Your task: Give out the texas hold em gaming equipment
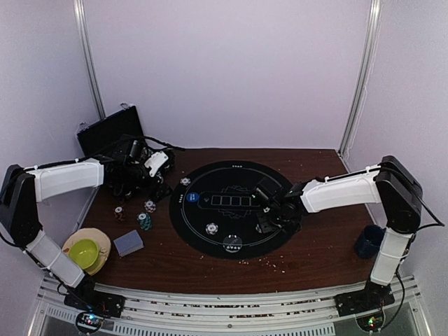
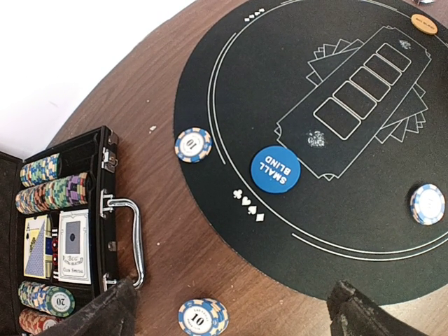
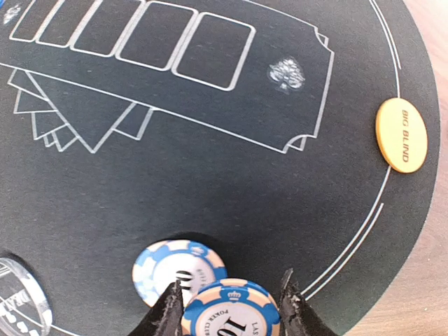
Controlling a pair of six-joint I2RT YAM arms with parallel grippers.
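My right gripper is shut on a blue-and-cream 10 chip (image 3: 232, 315) above the black poker mat (image 3: 210, 189). Just beyond, and partly covered by it in this view, a matching chip (image 3: 171, 262) lies on the mat. The orange big blind button (image 3: 401, 135) rests near the mat's right edge. On the left, my left gripper hangs open and empty. Below it, a small pile of 10 chips (image 2: 202, 317) sits on the table. Single chips (image 2: 192, 144) and the blue small blind button (image 2: 275, 169) lie on the mat.
The open chip case (image 2: 108, 238) stands at the back left, holding chips and card decks. Red and teal chips (image 1: 144, 221), a blue-grey box (image 1: 129, 243) and a green bowl (image 1: 84, 253) sit at the left. A dark cup (image 1: 369, 241) stands far right. The clear dealer button (image 1: 232, 243) lies at the front.
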